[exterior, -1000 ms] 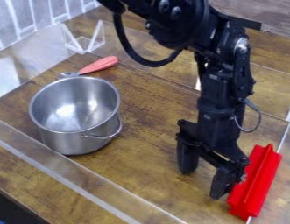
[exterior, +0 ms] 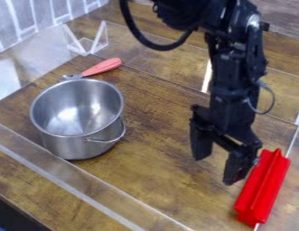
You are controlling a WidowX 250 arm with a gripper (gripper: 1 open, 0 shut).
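Observation:
My black gripper (exterior: 218, 153) hangs over the wooden table at the centre right, open, with nothing visible between its fingers. A long red object (exterior: 263, 186) lies along the right side, close beside the right finger. A steel pot (exterior: 70, 108) with a wire handle stands on the left, apart from the gripper.
A red-handled utensil (exterior: 101, 67) lies behind the pot. Clear plastic pieces (exterior: 88, 41) are at the upper left. The table (exterior: 127, 189) is bare between pot and gripper and in the front middle.
My gripper has risen a little, its fingers now higher in view than before. The pot and red objects look unmoved.

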